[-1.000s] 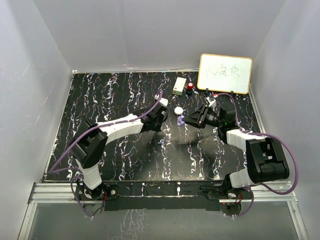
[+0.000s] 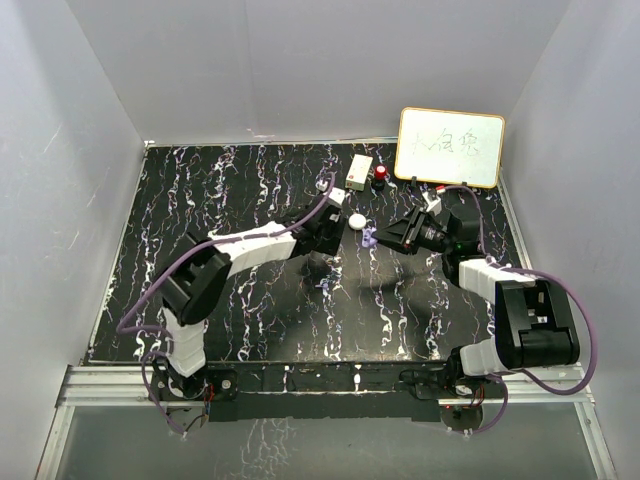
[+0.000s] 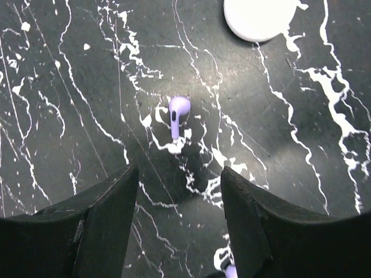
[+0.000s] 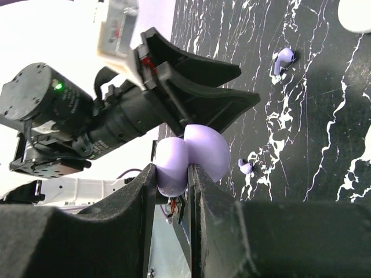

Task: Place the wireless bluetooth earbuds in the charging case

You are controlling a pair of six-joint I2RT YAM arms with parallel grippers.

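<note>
My right gripper is shut on the purple charging case (image 4: 207, 152), whose two rounded halves stand apart above its fingertips; its inside is turned away from the right wrist view. From above, the case (image 2: 369, 237) hangs near the middle of the table. My left gripper is open with nothing between its fingers, over the table left of the case. One purple earbud (image 3: 178, 110) lies beyond its fingertips on the marble surface. Another earbud (image 3: 231, 272) peeks in at the bottom edge, partly covered by a finger; from above, an earbud (image 2: 325, 285) lies below the left gripper.
A white round object (image 2: 357, 221) sits just behind the case. Farther back are a pale box (image 2: 359, 172), a red-capped bottle (image 2: 380, 175) and a whiteboard (image 2: 449, 147). The two grippers are close together; the table's front part is clear.
The left arm came right, bringing its open gripper nearer the case. My right gripper shifted slightly right with the case still held.
</note>
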